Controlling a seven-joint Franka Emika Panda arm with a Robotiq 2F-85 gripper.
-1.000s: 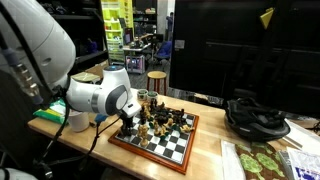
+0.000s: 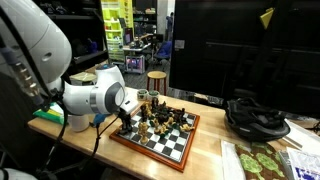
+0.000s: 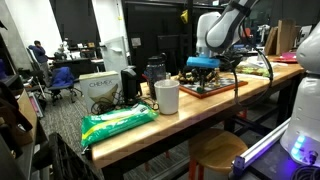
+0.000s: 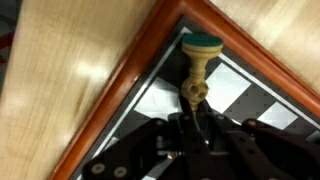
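A light wooden chess piece with a green base shows in the wrist view, its base pointing away from the fingers. My gripper is shut on the piece's other end, over the board's edge squares. The black-and-white chessboard with its reddish-brown frame lies on the wooden table. In the first exterior view my gripper is low over the board's left side; the held piece cannot be made out there. Light and dark pieces stand on the board, among them a light piece just right of the gripper.
A black bag and printed sheets lie right of the board. A white container and a green packet occupy the table's other end. Bare tabletop shows between board and sheets.
The arm has shifted slightly to the left in the first exterior view. The board and the other pieces look unchanged.
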